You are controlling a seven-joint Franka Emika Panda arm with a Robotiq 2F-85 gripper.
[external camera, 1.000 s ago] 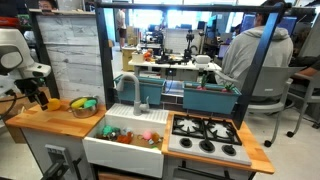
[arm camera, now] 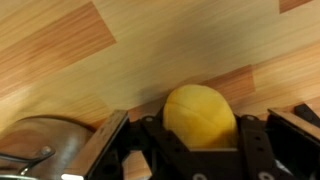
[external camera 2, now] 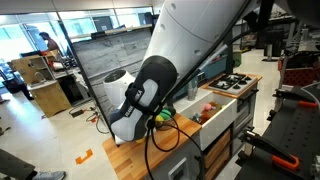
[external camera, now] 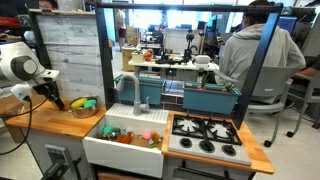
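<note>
In the wrist view a rounded yellow object (arm camera: pixel 198 116) sits between the fingers of my gripper. The fingers stand apart on either side of it. Whether either one touches it is hard to make out. In exterior view 1 the gripper (external camera: pixel 58 104) is low over the left end of the wooden counter (external camera: pixel 82 127), left of a metal bowl (external camera: pixel 83 107) with colourful things in it. The arm (external camera: pixel 22 68) hides most of the yellow object there. The bowl's rim (arm camera: pixel 40 140) shows at the lower left of the wrist view.
Right of the bowl is a white sink (external camera: pixel 122 153) holding several colourful items, with a grey tap (external camera: pixel 139 95) behind it. A black stove (external camera: pixel 207 138) stands farther right. A grey plank wall (external camera: pixel 75 52) rises close behind the gripper.
The arm has come down and slightly right. A second ago the yellow object showed plainly on the counter beside the gripper; now the gripper is over it.
</note>
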